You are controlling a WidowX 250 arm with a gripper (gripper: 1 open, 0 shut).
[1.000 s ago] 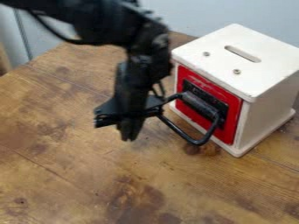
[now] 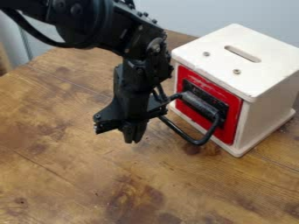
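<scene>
My black gripper [image 2: 133, 131] points down over the wooden table, left of a white wooden box [image 2: 246, 70] with a red front panel [image 2: 229, 122]. The fingers are shut, with nothing showing between them. A black handle bar [image 2: 197, 137] reaches out from the box's front toward the gripper, passing just right of it; whether the two touch is unclear. A dark recessed part sits in the red panel behind the handle. The box has a slot in its top.
The wooden table [image 2: 70, 175] is bare to the left and in front. A pale wall stands at the back, behind the box.
The arm has shifted slightly. The box and handle look unchanged.
</scene>
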